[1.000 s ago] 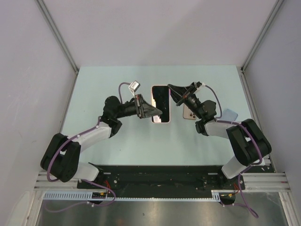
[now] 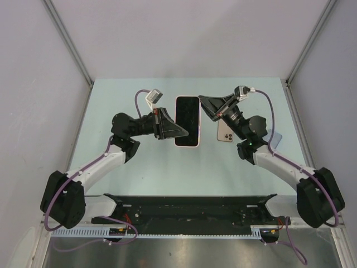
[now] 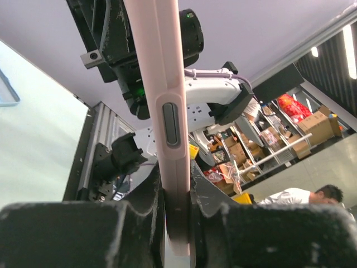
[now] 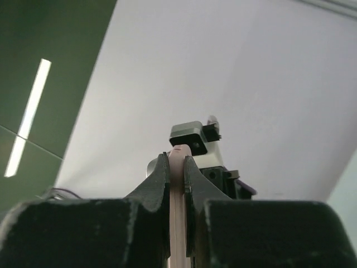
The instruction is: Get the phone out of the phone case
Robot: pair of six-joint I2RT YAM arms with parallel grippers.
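Observation:
A phone [image 2: 187, 120] with a black screen hangs upright above the table, set in a thin pink case [image 3: 159, 67]. The screen faces the top view. My left gripper [image 2: 186, 133] is shut on its lower left side. In the left wrist view, the pink edge with its side button runs down between the left fingers. At the upper right corner, my right gripper [image 2: 200, 99] is shut on the pink edge, which shows as a strip between the fingers in the right wrist view. Whether it grips case alone or phone too cannot be seen.
Under the right arm lies a pale gold phone [image 2: 225, 134], camera side up and partly covered. A light blue flat piece [image 2: 274, 139] rests at the table's right side. The table [image 2: 145, 173] is bare in front and at left.
The held phone has shifted slightly left and looks a little larger. Both arms shifted left at the grippers, while the right elbow swung out to the right. Both grippers stay at the phone's edges.

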